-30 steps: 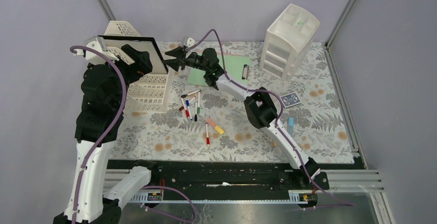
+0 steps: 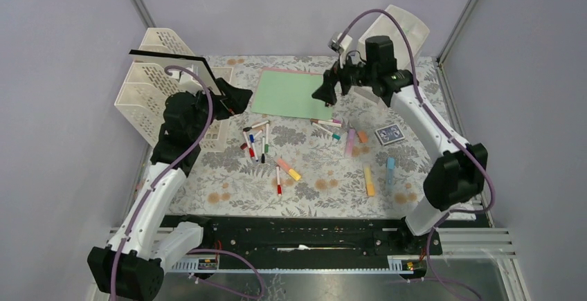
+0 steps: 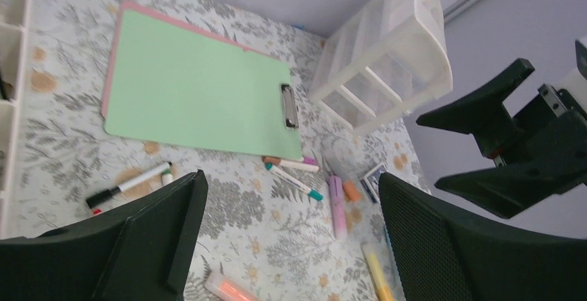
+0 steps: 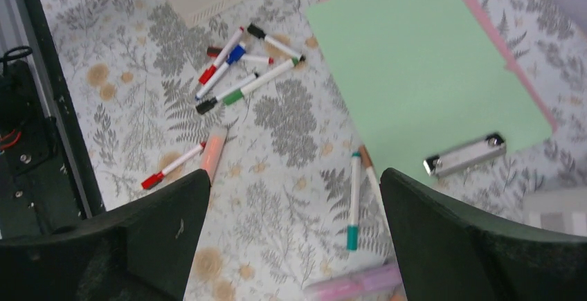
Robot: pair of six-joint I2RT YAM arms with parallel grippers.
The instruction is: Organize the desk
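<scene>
My left gripper [image 2: 234,97] hangs open over the desk, right of the white plastic rack [image 2: 138,93], where a black-framed panel [image 2: 165,57] sits. My right gripper [image 2: 325,83] is open above the right part of the green clipboard [image 2: 284,93], beside the white drawer unit [image 2: 398,24]. Neither holds anything. Several markers, among them a red one [image 2: 279,183] and a teal-capped one [image 4: 353,201], lie scattered below the clipboard. A pink-yellow highlighter [image 2: 288,169], purple [image 2: 349,143], yellow [image 2: 369,180] and blue [image 2: 390,170] ones lie nearby, with a small orange item [image 2: 361,136].
A card box [image 2: 389,134] lies at the right of the desk. The front middle and front corners of the patterned desk top have free room. The rack fills the back left, the drawer unit the back right.
My right gripper has swung right from beside the rack to near the drawer unit. My left gripper has moved right, away from over the rack.
</scene>
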